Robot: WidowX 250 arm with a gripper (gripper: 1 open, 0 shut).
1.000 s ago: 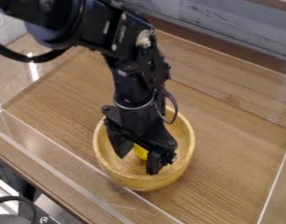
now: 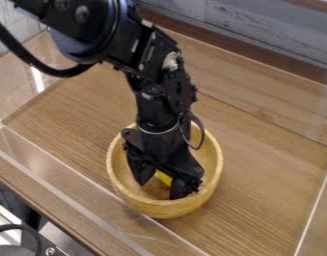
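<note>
My black gripper [image 2: 162,172] reaches down into a yellow-orange bowl [image 2: 163,206] on the wooden table, its fingers below the rim. A small yellow object [image 2: 163,178] shows between the fingers inside the bowl, mostly hidden by them. I cannot tell whether the fingers are closed on it.
The wooden table [image 2: 259,120] is clear to the right and back left of the bowl. A white wall stands behind it. The table's front edge runs along the lower left, with a dark cable below.
My gripper has sunk slightly deeper into the bowl, its fingers still around the yellow object.
</note>
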